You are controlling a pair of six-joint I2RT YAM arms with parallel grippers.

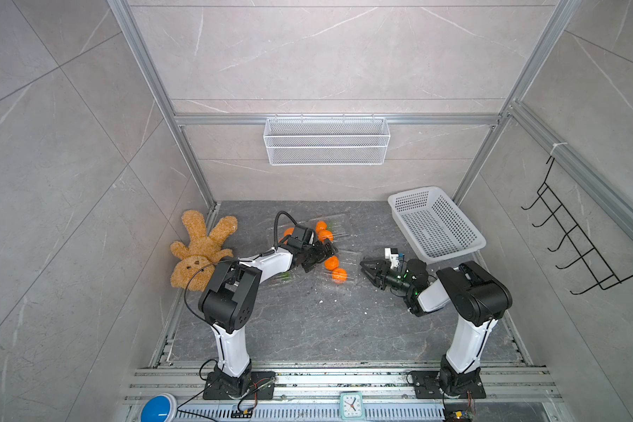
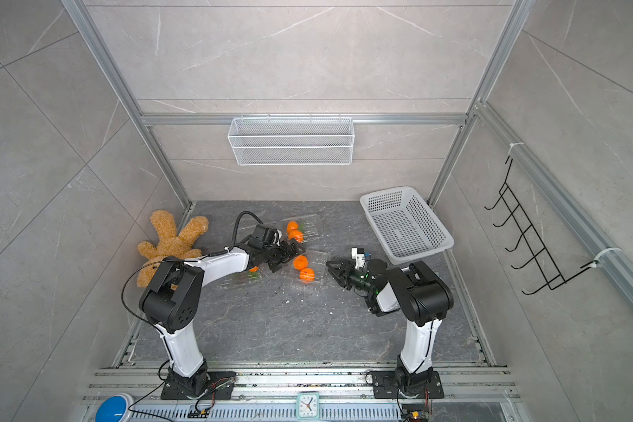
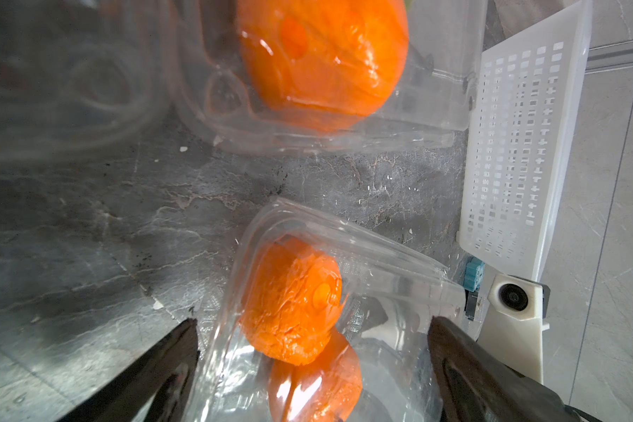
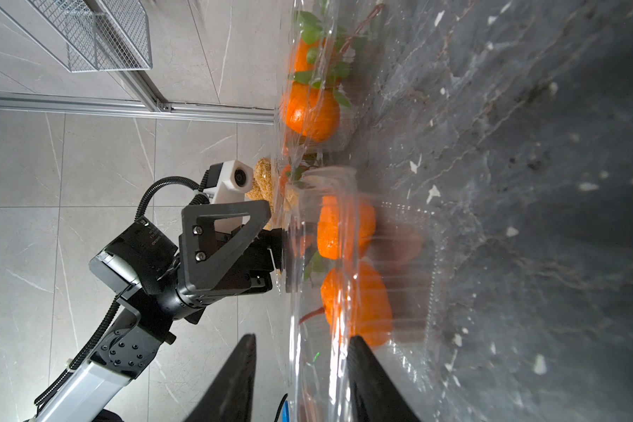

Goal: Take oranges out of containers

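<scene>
Two oranges (image 1: pixel 339 275) lie in a clear plastic container (image 3: pixel 394 309) in the middle of the table. At its left side my left gripper is open, its fingers apart with the container and oranges in the gap's view. My right gripper faces the same container from the right, its fingers partly apart. The container's near wall shows between them; whether they touch it I cannot tell. Farther back, another clear container (image 3: pixel 436 105) holds oranges (image 1: pixel 321 226). More containers, partly hidden by the left arm, stand to the left, one with an orange (image 2: pixel 254 268) peeking out.
An empty white basket (image 1: pixel 436 221) stands at the back right. A brown plush toy (image 1: pixel 200 249) lies at the far left. A wire rack (image 1: pixel 327 140) hangs on the back wall, and black hooks (image 1: pixel 576 232) on the right wall. The front table surface is clear.
</scene>
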